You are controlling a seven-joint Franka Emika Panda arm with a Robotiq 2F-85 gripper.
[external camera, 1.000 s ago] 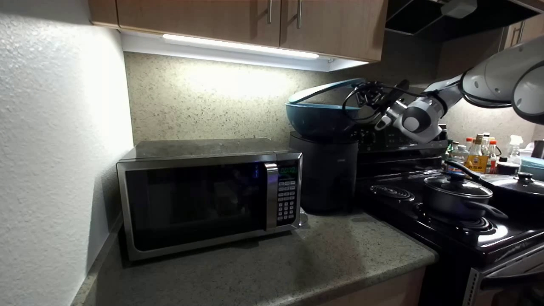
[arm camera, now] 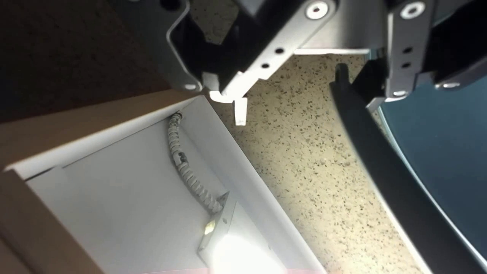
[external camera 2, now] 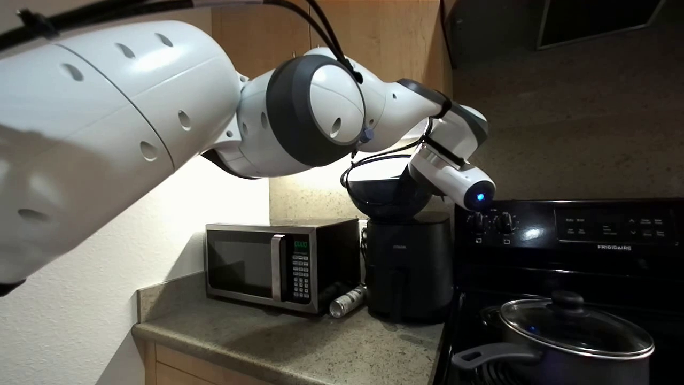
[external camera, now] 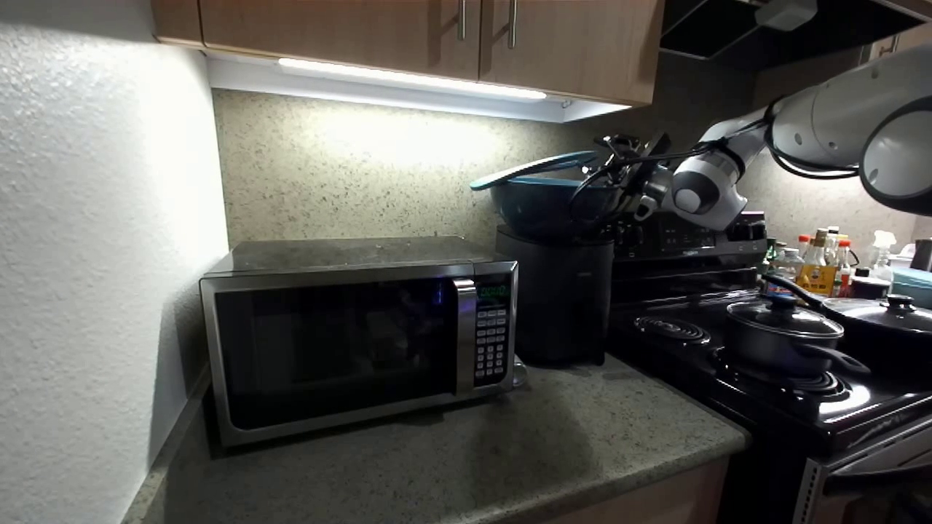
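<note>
A dark blue bowl (external camera: 550, 205) sits on top of the black air fryer (external camera: 559, 292). Across it lies a light blue, lid-like piece (external camera: 524, 170), tilted, its left edge sticking out past the bowl. My gripper (external camera: 611, 170) is over the bowl's right side, close to the lid. Seen from the wrist, the gripper has its fingers (arm camera: 240, 111) well apart. A dark curved edge (arm camera: 383, 150) reaches into the gap near the right finger, with a blue surface (arm camera: 443, 137) beyond it. Whether they touch, I cannot tell.
The cabinet underside (arm camera: 123, 173) and its light are close above. A microwave (external camera: 349, 340) stands left of the fryer, with a can (external camera 2: 348, 301) between them. Right is the stove with a lidded pot (external camera: 782, 327). Countertop (external camera: 559, 437) in front is clear.
In exterior view 1, my gripper has moved left, farther over the bowl. The lid-like piece has shifted left and slightly down, now overhanging the bowl's left rim. The bowl has stayed about in place.
</note>
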